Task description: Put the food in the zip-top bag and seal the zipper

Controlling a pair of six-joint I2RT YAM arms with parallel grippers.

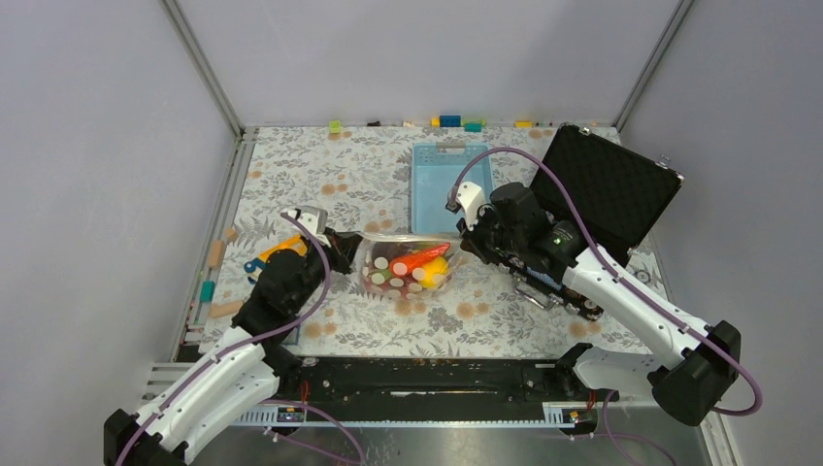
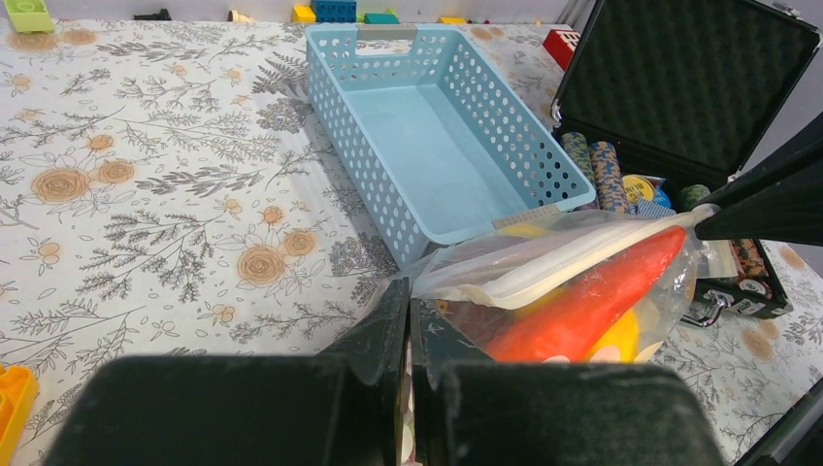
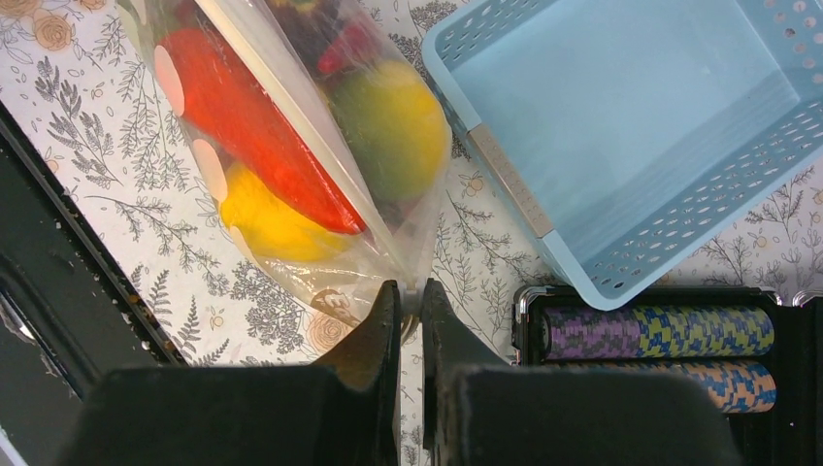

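A clear zip top bag [image 1: 403, 272] holding a red pepper [image 1: 417, 258], yellow food [image 1: 434, 274] and other produce hangs stretched between my grippers. My left gripper is shut on the left end of the bag's zipper strip. My right gripper is shut on the other end of that strip. In the right wrist view the red pepper [image 3: 257, 131] and a green-yellow fruit [image 3: 383, 131] show through the plastic.
An empty blue basket [image 1: 451, 184] stands behind the bag. An open black case [image 1: 607, 184] with chip rolls [image 3: 704, 330] is on the right. Yellow toy pieces [image 2: 12, 398] lie at the left. The back left is clear.
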